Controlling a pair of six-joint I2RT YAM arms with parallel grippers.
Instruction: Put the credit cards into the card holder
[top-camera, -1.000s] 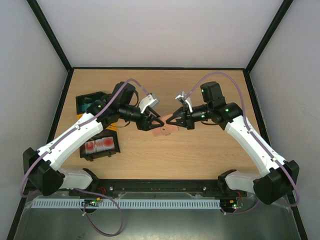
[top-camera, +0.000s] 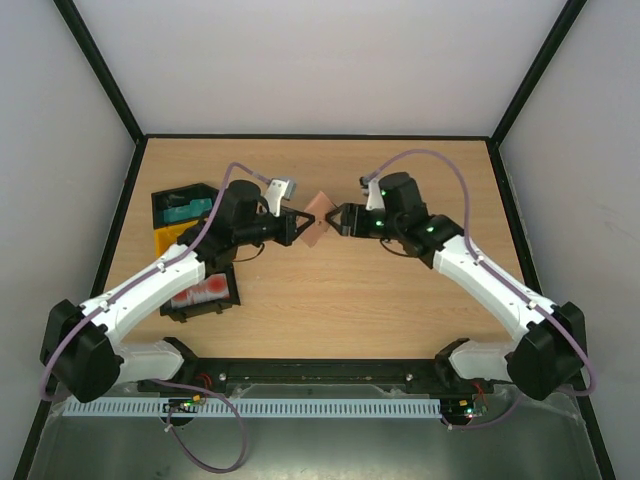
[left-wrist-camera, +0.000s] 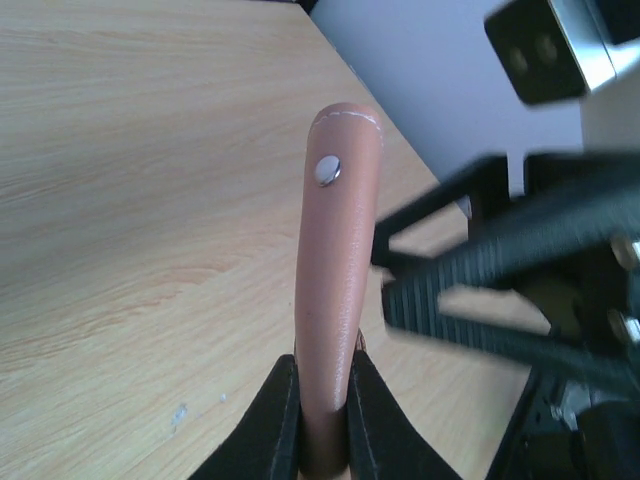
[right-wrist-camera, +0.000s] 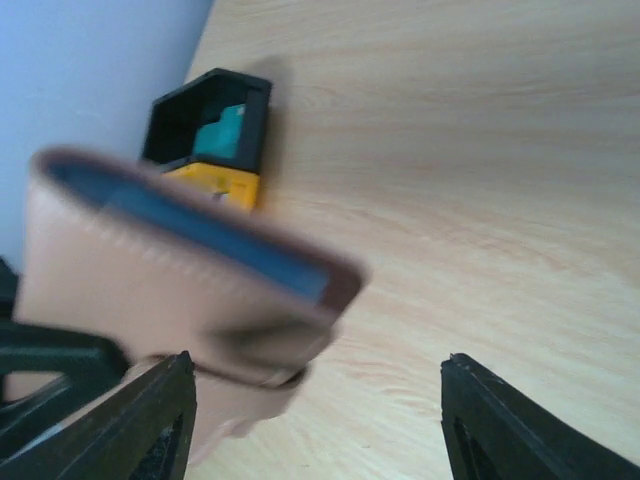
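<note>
My left gripper (top-camera: 303, 226) is shut on the pink card holder (top-camera: 318, 213), which stands tilted above the table. Seen edge-on in the left wrist view, the holder (left-wrist-camera: 338, 220) rises from between the dark fingers; a round silver snap shows near its top. Through the holder's mouth a blue card-like strip (right-wrist-camera: 215, 238) shows inside, blurred in the right wrist view. Close to the holder on its right, my right gripper has its fingers apart, with no card gripped between them. Whether other cards sit inside is hidden.
On the table's left stand black bins holding a teal item (top-camera: 186, 211) and a red-and-white pack (top-camera: 200, 291), with a yellow bin (top-camera: 170, 238) between. The left arm partly covers them. The table's middle and right (top-camera: 400, 310) are bare.
The holder and left gripper have shifted up and slightly left in the top view, and the holder has turned. My right gripper has rotated and moved up and left with it.
</note>
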